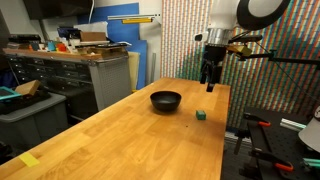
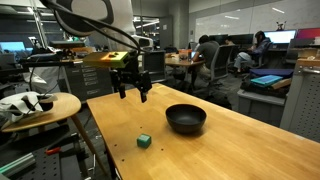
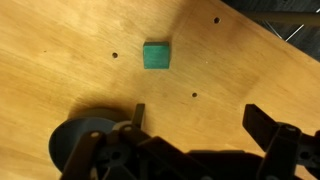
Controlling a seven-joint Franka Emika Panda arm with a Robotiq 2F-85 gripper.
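A small green block (image 1: pixel 201 115) lies on the wooden table, close to its right edge in exterior view 1. The wrist view shows the block (image 3: pixel 156 55) from above, ahead of the fingers and apart from them. A black bowl (image 1: pixel 166 100) stands beyond the block; part of the bowl (image 3: pixel 80 135) shows at lower left in the wrist view. My gripper (image 1: pixel 211 75) hangs over the table, well above block and bowl. Its two fingers (image 3: pixel 137 115) are wide apart in the wrist view, with only bare tabletop between them. In exterior view 2 the gripper (image 2: pixel 128 94) is left of the bowl (image 2: pixel 187 118).
Bare wooden table (image 1: pixel 110 135) stretches left of the block and bowl. The arm's black base stand (image 1: pixel 285 140) is beside the table's right edge. Workbenches and drawers (image 1: pixel 55 70) stand in the background, away from the tabletop.
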